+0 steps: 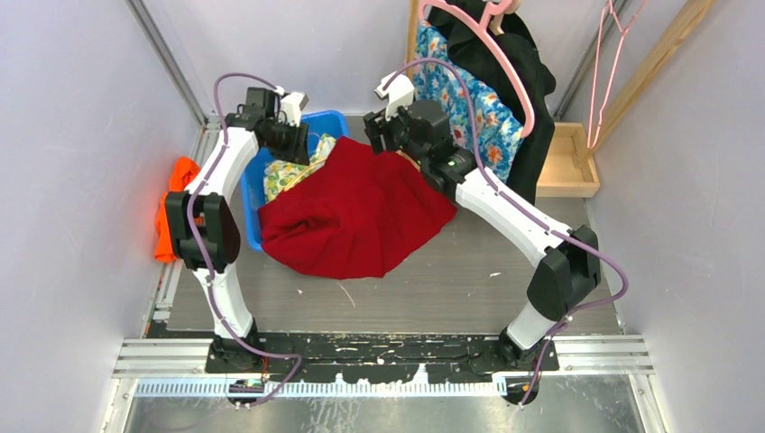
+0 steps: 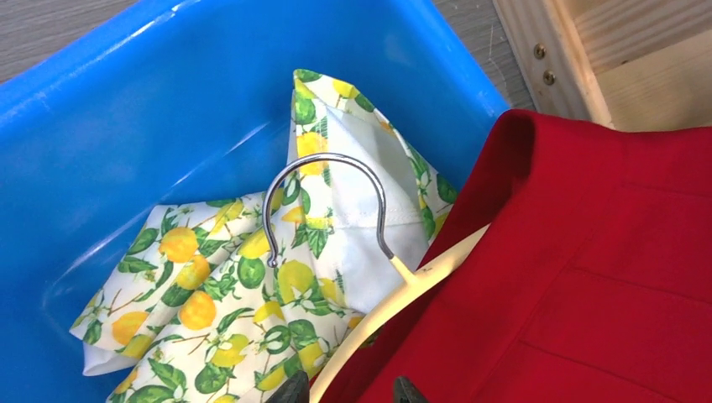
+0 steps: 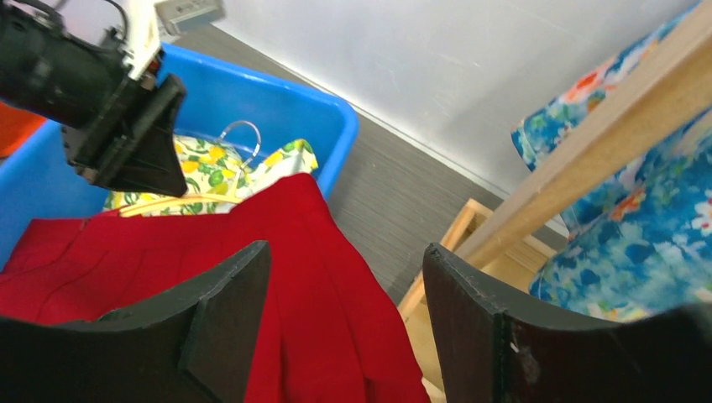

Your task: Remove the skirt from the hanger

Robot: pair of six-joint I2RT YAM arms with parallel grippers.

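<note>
A red skirt (image 1: 356, 212) is draped over the blue bin (image 1: 251, 207), spilling onto the floor. In the left wrist view, a pale yellow hanger (image 2: 411, 285) with a metal hook lies along the skirt's edge, over lemon-print fabric (image 2: 201, 311) inside the bin. My left gripper is low over the hanger, fingertips apart, the hanger's bar between or just beneath them; I cannot tell whether it touches. My right gripper stands open above the skirt's right part, near the rack.
A rack at the back right holds blue floral fabric (image 1: 465, 108), black cloth and pink hangers (image 1: 519, 86). A wooden tray (image 1: 568, 189) is at the right. Orange cloth (image 1: 167, 216) lies left of the bin.
</note>
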